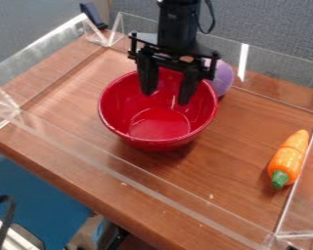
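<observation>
A red bowl [156, 121] sits near the middle of the wooden table. Above it, my black gripper [167, 90] points down with its fingers spread open over the bowl, nothing seen between them; the fingertips reach the level of the bowl's opening. A purple round object [222, 76] sits behind the bowl at the right, partly hidden by the bowl and gripper. An orange carrot [288, 155] with a green tip lies at the right of the table.
Clear acrylic walls [19, 117] border the table. Bare wood [74, 166] lies to the left and front of the bowl. Below the table's front edge are a blue floor and some hardware.
</observation>
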